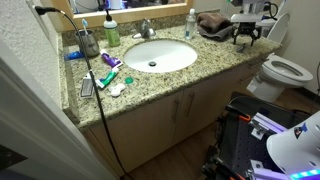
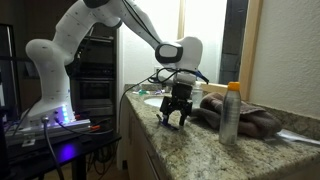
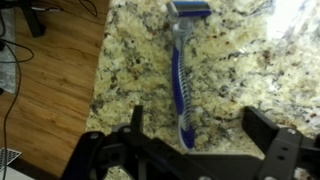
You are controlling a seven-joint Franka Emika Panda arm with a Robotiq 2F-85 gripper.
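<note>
A blue and silver razor (image 3: pixel 179 85) lies on the speckled granite counter (image 3: pixel 245 70) in the wrist view, its head at the top and its handle running down between my fingers. My gripper is open around the handle's lower end, with clear gaps on both sides. In exterior view 2 the gripper (image 2: pixel 172 124) points down at the counter near its front edge; the razor is hard to make out there. Exterior view 1 shows the gripper (image 1: pixel 243 44) small, at the counter's far right end.
Close by stand a clear bottle (image 2: pixel 230 114) and a heap of brown towels (image 2: pixel 255 122). The sink (image 1: pixel 160 55) lies mid-counter, with a green toothpaste tube (image 1: pixel 110 77) and other toiletries to its left. Beyond the counter's edge is wooden floor (image 3: pixel 50 85).
</note>
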